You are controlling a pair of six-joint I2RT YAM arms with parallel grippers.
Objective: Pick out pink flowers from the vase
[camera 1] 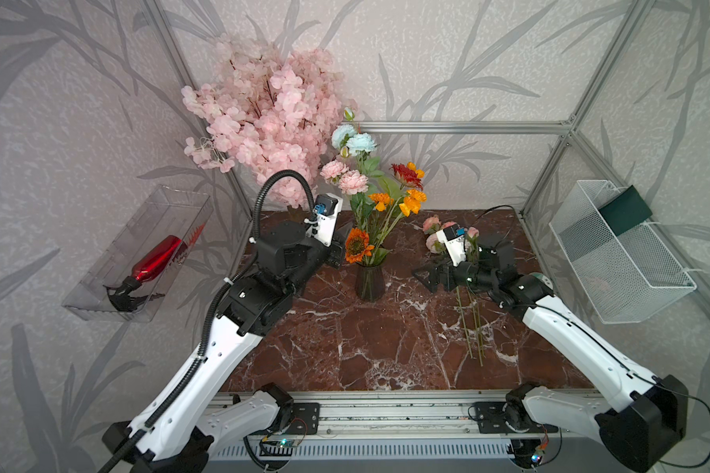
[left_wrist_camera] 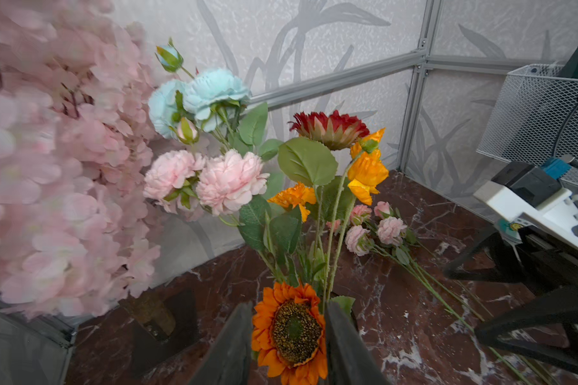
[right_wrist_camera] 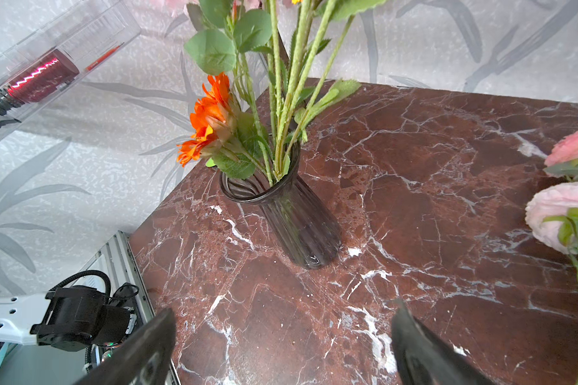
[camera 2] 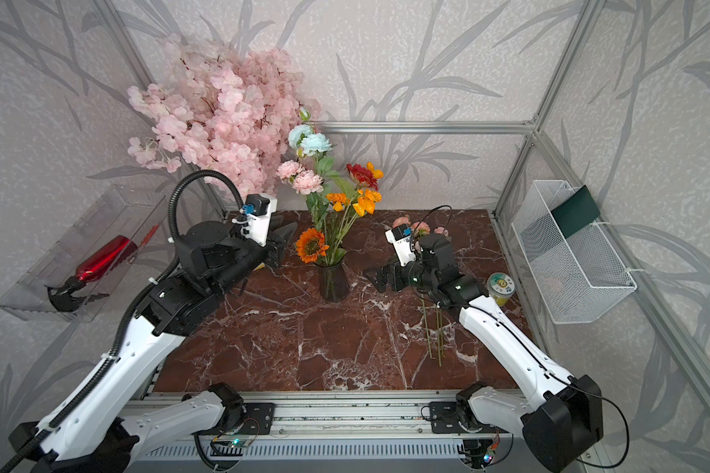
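In the dark ribbed vase [right_wrist_camera: 302, 221] stand pink flowers [left_wrist_camera: 232, 181], pale blue flowers [left_wrist_camera: 215, 93], a red flower [left_wrist_camera: 330, 130], yellow-orange blooms [left_wrist_camera: 368, 173] and an orange sunflower [left_wrist_camera: 294, 326]. The pink heads are high on the left side of the bunch. My left gripper [camera 1: 344, 245] is at the vase's left, its fingers part open; in its wrist view the sunflower shows between the blurred fingers, and whether they touch it is unclear. To the right of the vase my right gripper stands open and empty.
Loose pink flowers [left_wrist_camera: 373, 231] lie on the marble table at the right, partly behind my right arm. A large pink blossom bunch [camera 1: 268, 110] fills the back left. A clear bin [camera 1: 94, 295] and a white mesh basket [camera 1: 619, 268] flank the table; its front middle is clear.
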